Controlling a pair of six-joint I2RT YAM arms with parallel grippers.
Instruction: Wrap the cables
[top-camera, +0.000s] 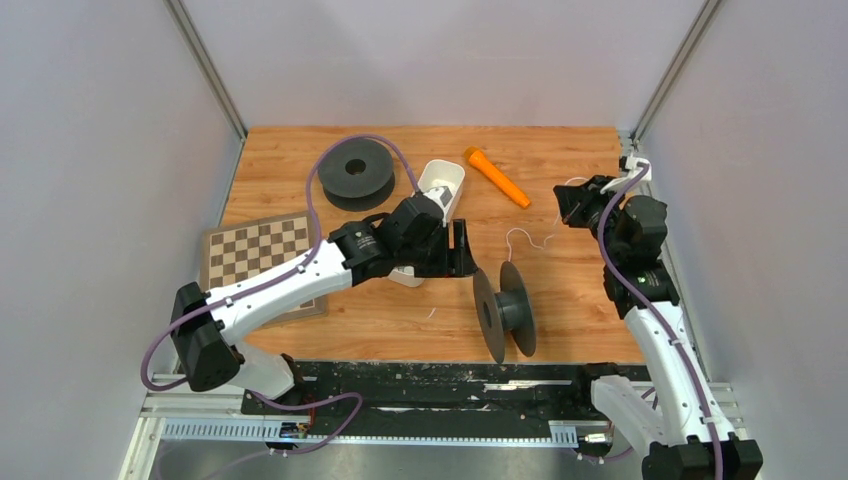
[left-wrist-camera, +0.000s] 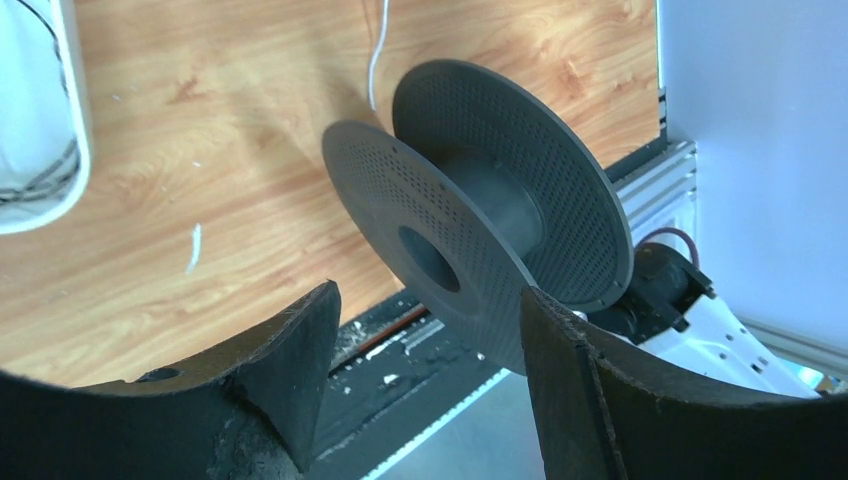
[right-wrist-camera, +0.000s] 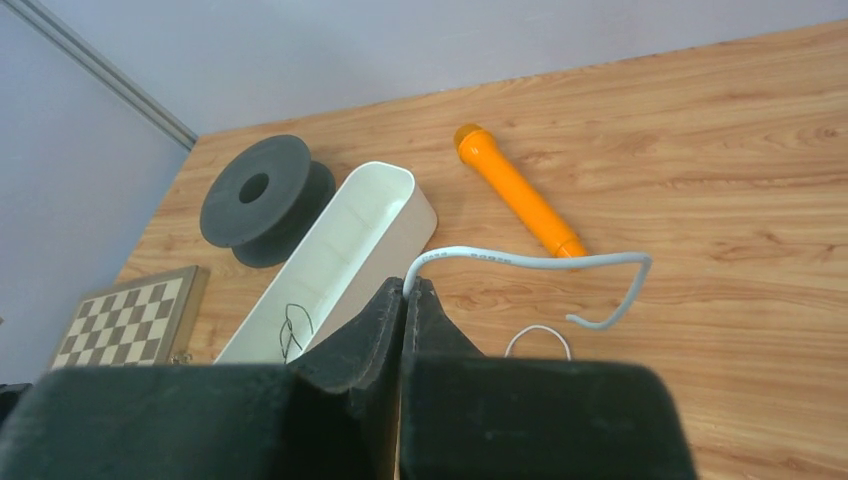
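Note:
A dark spool (top-camera: 507, 312) stands on edge near the table's front, its hub showing between two wide flanges. Close above its left flange hangs my left gripper (top-camera: 460, 268), open; in the left wrist view the spool (left-wrist-camera: 430, 215) lies beyond the parted fingers (left-wrist-camera: 310, 350). My right gripper is shut on a white cable (right-wrist-camera: 530, 262), whose short bent end sticks out past the fingertips. In the top view, the white cable (top-camera: 548, 238) runs across the table from the right gripper (top-camera: 562, 205) toward the spool.
A second spool (top-camera: 357, 172) lies flat at the back left. The white bin (top-camera: 447, 178) with a thin dark cable inside is partly behind the left arm. A chessboard (top-camera: 250, 250) lies left, an orange microphone (top-camera: 498, 178) at the back.

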